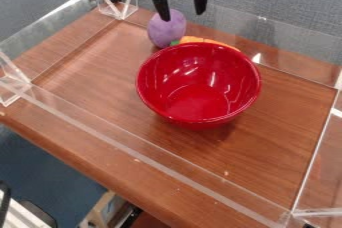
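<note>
My black gripper [179, 1] hangs at the top of the camera view, its two fingers spread open with nothing between them, above a purple round object [166, 27]. An orange object [211, 43], partly hidden, lies behind the large red bowl [198, 90], which sits in the middle of the wooden table.
Clear plastic walls [160, 165] edge the wooden table [94, 92] on several sides. The left and right parts of the tabletop are clear. A grey wall stands behind.
</note>
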